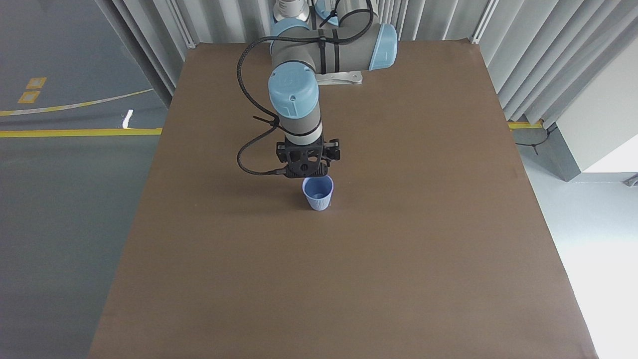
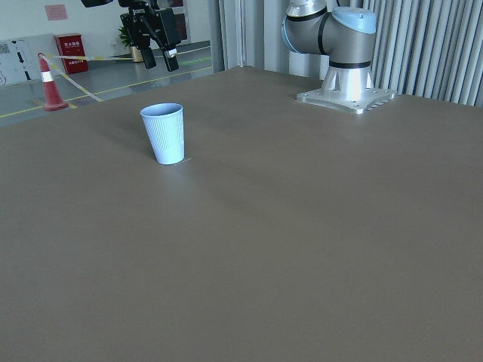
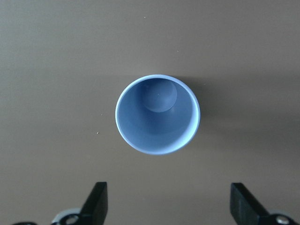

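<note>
A light blue ribbed paper cup [image 1: 318, 200] stands upright and empty on the brown table [image 1: 317, 275], also seen in the left view [image 2: 166, 136] and, from above, in the wrist view [image 3: 157, 126]. My black gripper is open, its two fingers wide apart below the cup in the wrist view, nothing between them. In the left view the gripper [image 2: 161, 60] hangs in the air above the cup and apart from it; in the front view its body [image 1: 305, 158] is just behind the cup.
The table is otherwise bare, with wide free room in front of and to both sides of the cup. The arm's base stands at the back edge, before grey curtains, and a black cable loops beside the wrist.
</note>
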